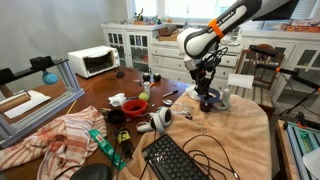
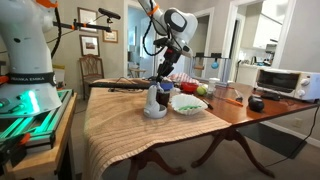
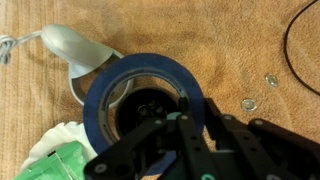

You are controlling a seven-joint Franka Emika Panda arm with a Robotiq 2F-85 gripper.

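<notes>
A roll of blue tape fills the middle of the wrist view, with a dark round shape seen through it. My black gripper is at its right side, shut on the rim; the exact contact is partly hidden by the fingers. In exterior view 1 the gripper [image 1: 204, 90] is low over the right part of the table, with a dark cup-like thing [image 1: 207, 104] just below it. Exterior view 2 shows blue [image 2: 171, 88] behind a dark cup-like thing [image 2: 162, 96], below the arm.
Close beside the roll of tape stands a white corded device [image 3: 75, 45]. A white bowl with green contents [image 2: 187, 104] is nearby. A black keyboard [image 1: 178, 160], cables and several kitchen items lie to the left in exterior view 1. Bare orange cloth [image 1: 240, 135] lies in front.
</notes>
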